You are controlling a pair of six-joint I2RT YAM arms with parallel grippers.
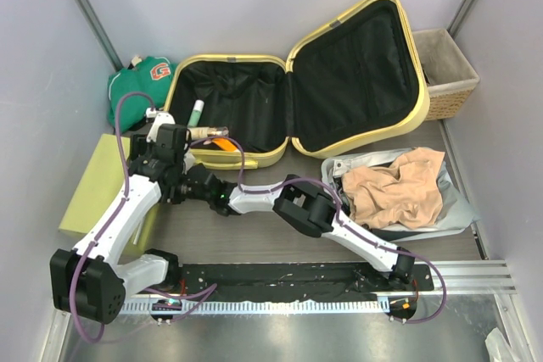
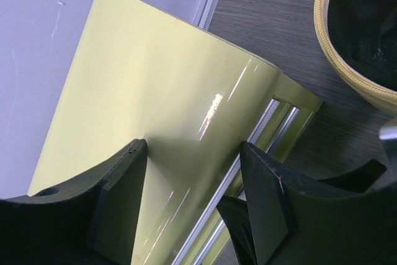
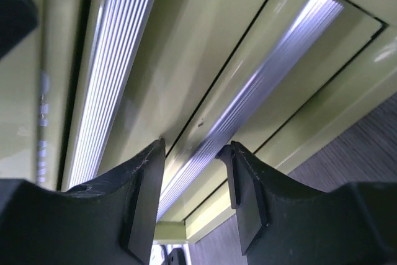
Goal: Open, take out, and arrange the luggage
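Note:
The yellow suitcase lies open at the back of the top view, its dark lid raised to the right. Inside are a green-capped tube and an orange item. In the left wrist view, a pale yellow cabinet shows its glossy top and silver drawer strips; my left gripper is open over its top edge. My right gripper stands open at the drawer front, fingers on either side of a silver handle strip. Contact with the strip is unclear.
A green bag sits left of the suitcase. On the right, a grey tray holds peach cloth, with a wicker basket behind. Floor is clear in front of the right arm.

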